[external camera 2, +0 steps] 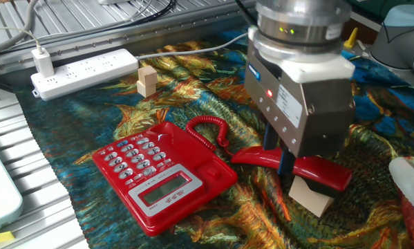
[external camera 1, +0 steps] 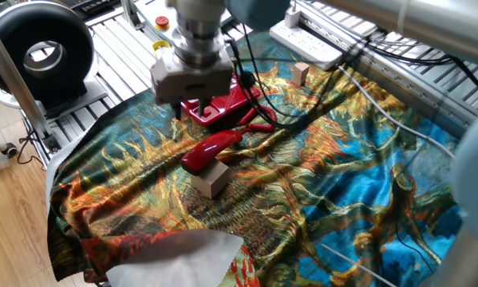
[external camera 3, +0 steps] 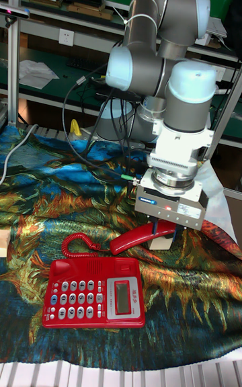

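Observation:
The red telephone base (external camera 2: pixel 166 177), with its keypad and small screen, lies flat on the patterned cloth. Its red handset (external camera 2: pixel 324 171) is off the base, one end propped on a wooden block (external camera 2: pixel 309 197) and the other low near the cloth. A coiled red cord (external camera 2: pixel 208 124) joins handset and base. My gripper (external camera 2: pixel 278 159) points down with its two dark fingers apart and nothing seen gripped. In exterior views 2 and 3 the fingers overlap the handset, but exterior view 1 shows them clear of it, in front of the base (external camera 1: pixel 223 110); their exact height cannot be told.
Small wooden blocks (external camera 2: pixel 146 81) stand near a white power strip (external camera 2: pixel 89 72) with a cable. A black ring-shaped object (external camera 1: pixel 39 52) stands beyond the cloth's edge. Loose black cables (external camera 1: pixel 258 96) hang beside the arm. Open cloth (external camera 1: pixel 334 183) lies around the handset.

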